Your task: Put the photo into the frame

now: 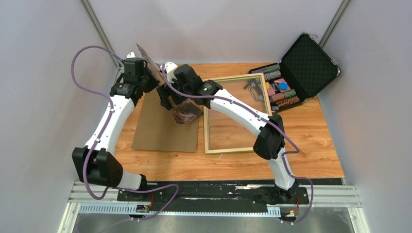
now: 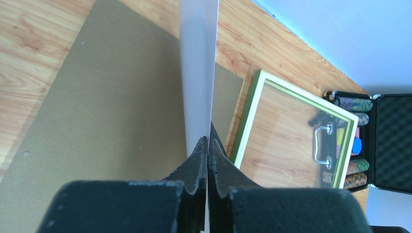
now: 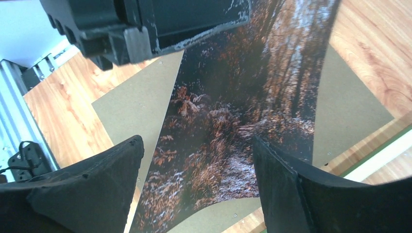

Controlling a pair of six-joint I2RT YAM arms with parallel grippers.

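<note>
The photo (image 1: 187,112), printed with a brown forest scene, is held up steeply and slightly bowed above the brown backing board (image 1: 160,133). My left gripper is shut on its edge; the pale back of the photo (image 2: 198,63) runs up from between the fingertips. Facing the printed side, my right gripper stands part open, the photo's picture showing behind the gap; how far off it is cannot be judged. To the right lies the empty wooden frame (image 1: 206,131) with a clear pane, its right side resting on the edge of the open case.
An open black case (image 1: 311,63) with chips stands at the back right, next to the frame's far corner. Walls close in the table (image 1: 311,150) at the back and sides. Its front part is bare.
</note>
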